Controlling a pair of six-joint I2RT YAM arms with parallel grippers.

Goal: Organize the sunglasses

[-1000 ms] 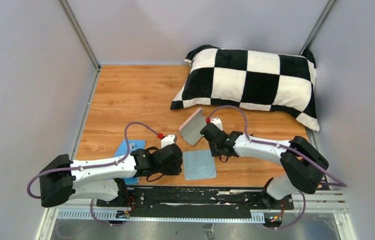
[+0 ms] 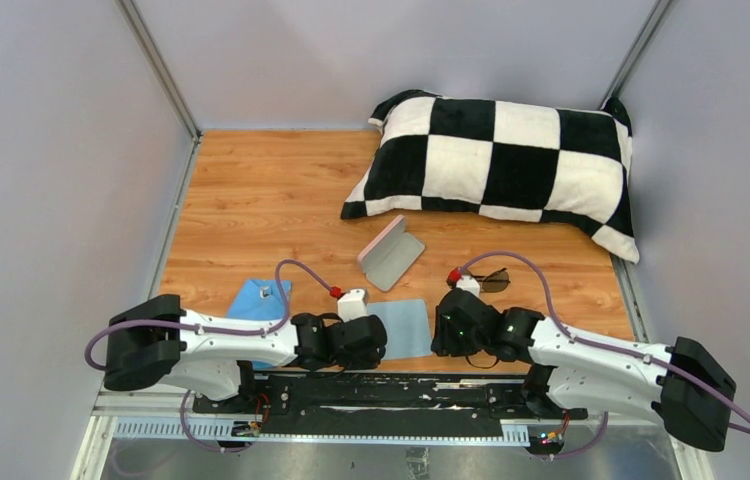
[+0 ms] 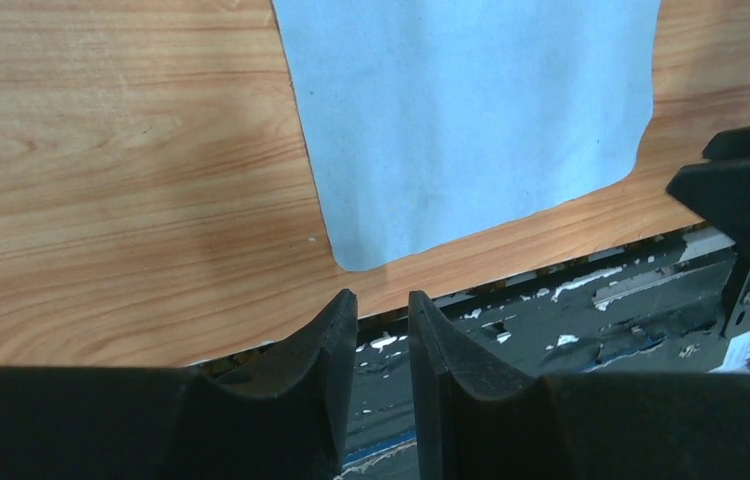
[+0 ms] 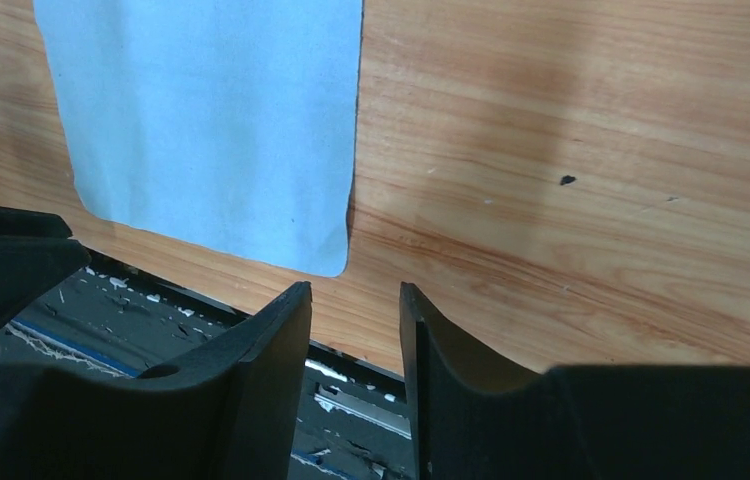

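The sunglasses (image 2: 494,281) lie on the wood floor beyond my right arm, which partly covers them; one dark lens shows. An open glasses case (image 2: 394,257), pink outside and grey inside, stands left of them with its lid up. A flat light-blue cloth (image 2: 406,328) is spread between the two arms. Low at the cloth's front left corner, my left gripper is open and empty. My right gripper hovers by the cloth's front right corner, also open, with nothing between its fingers.
A blue pouch (image 2: 259,300) lies at the left, partly under my left arm. The checkered pillow (image 2: 511,160) fills the back right. Bare wood (image 2: 261,200) is free at the back left. A dark strip (image 2: 381,405) runs along the front edge.
My right arm has swung back from near the case toward the front right, uncovering the case and a lens of the sunglasses. The left arm has shifted slightly right, over the cloth's left edge.
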